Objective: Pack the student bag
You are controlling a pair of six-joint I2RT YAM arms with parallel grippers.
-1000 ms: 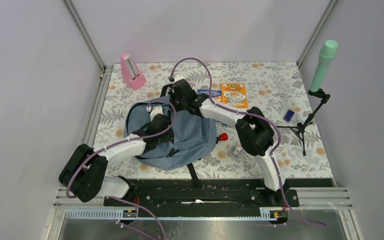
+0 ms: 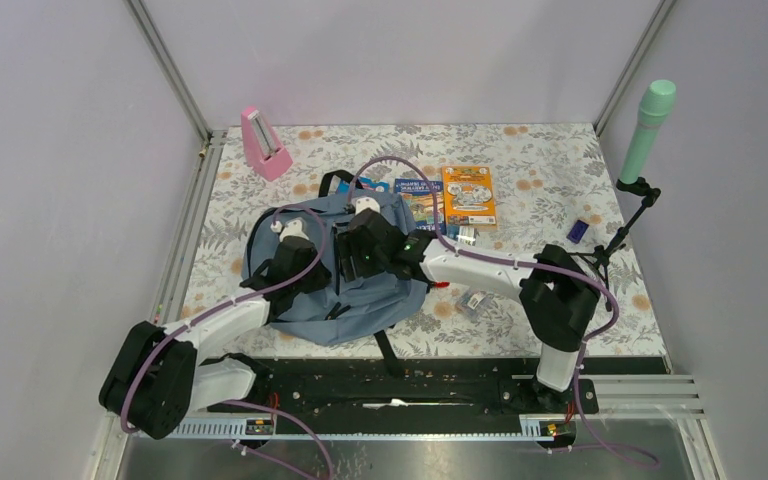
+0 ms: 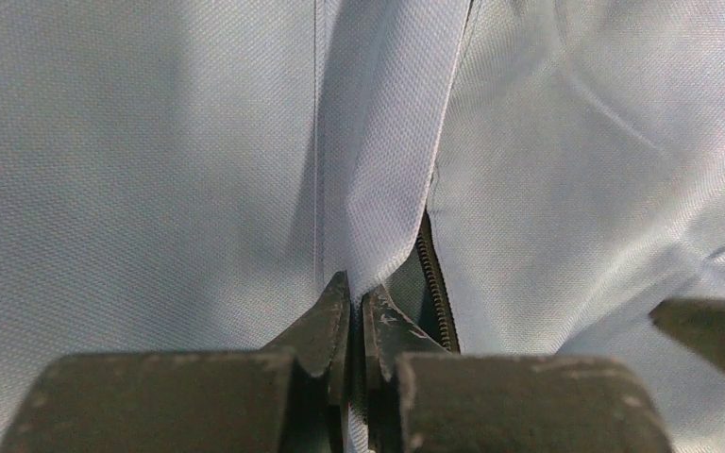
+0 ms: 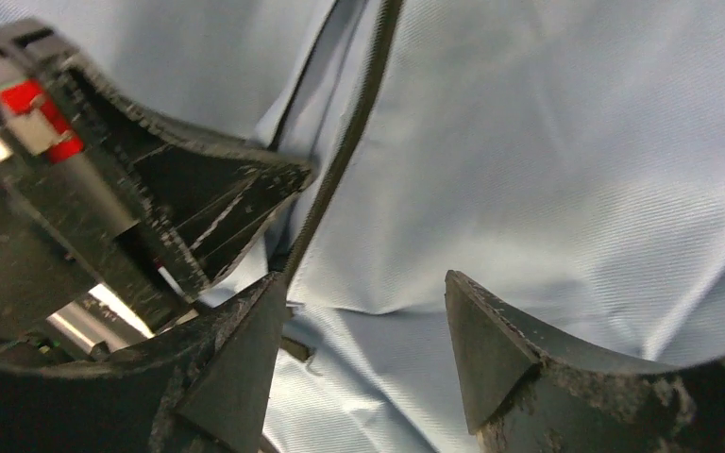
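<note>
The blue-grey bag (image 2: 380, 300) lies on the table, its fabric filling both wrist views. My left gripper is shut at a folded fabric edge beside a dark zipper (image 3: 434, 283); the folded strip runs into its fingertips, though how much is between them is hard to tell. My right gripper stands open over the bag, with a dark zipper strip (image 4: 359, 104) beneath it and my left gripper beside it.
Behind the bag lie books (image 2: 468, 198). A pink metronome (image 2: 265, 150) stands back left. At the right are a green microphone on a stand (image 2: 646, 130), a small purple item (image 2: 577, 231) and a clear item (image 2: 472, 304).
My right gripper has moved toward the front, over the bag. My left gripper has shifted left, and the bag's fabric has moved slightly with it.
</note>
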